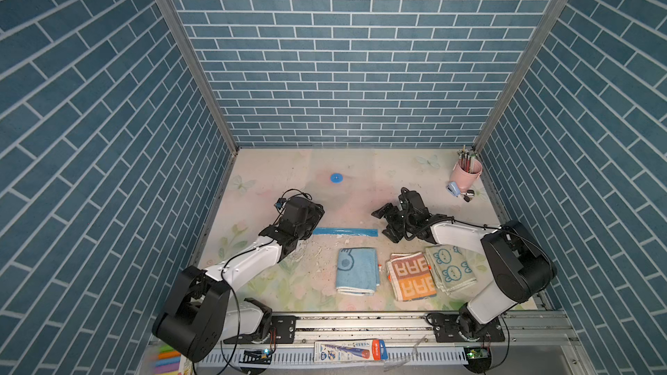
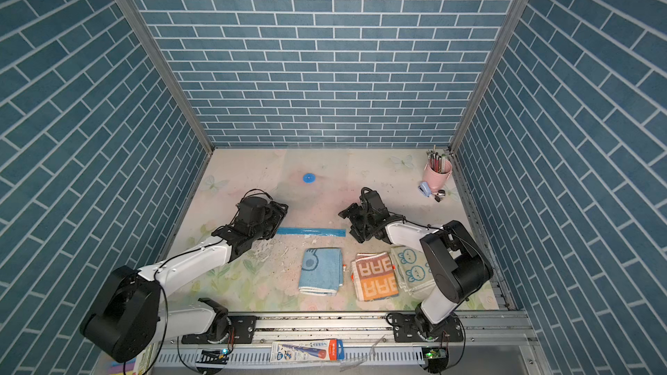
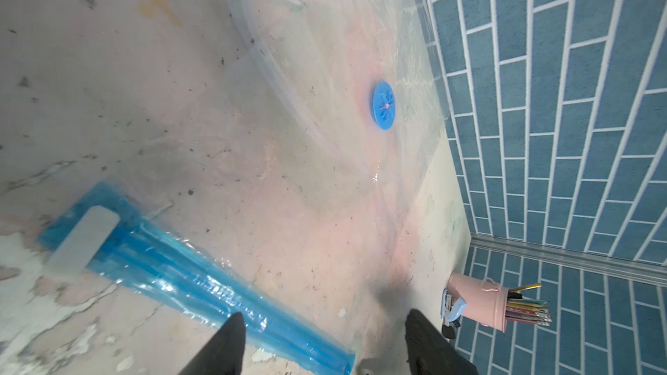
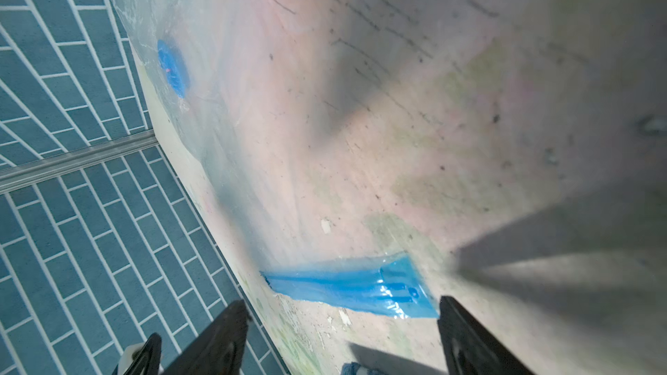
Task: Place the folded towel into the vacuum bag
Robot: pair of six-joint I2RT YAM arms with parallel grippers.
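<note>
The clear vacuum bag lies on the table, its blue valve (image 1: 336,177) toward the back and its blue zip strip (image 1: 345,232) along the near edge. A white slider (image 3: 84,241) sits at one end of the strip in the left wrist view. At the strip's left end is my left gripper, fingers apart, with nothing seen clamped between the fingers. My right gripper, also open, stands by the strip's right end, which shows beyond its fingers. The folded blue towel (image 1: 357,270) rests in front of the strip, clear of both grippers.
Right of the blue towel lie an orange-and-brown folded towel (image 1: 411,276) and a green-patterned one (image 1: 450,268) beneath the right arm. A pink cup of brushes (image 1: 466,172) stands at the back right. Bare table surrounds the bag at the back left.
</note>
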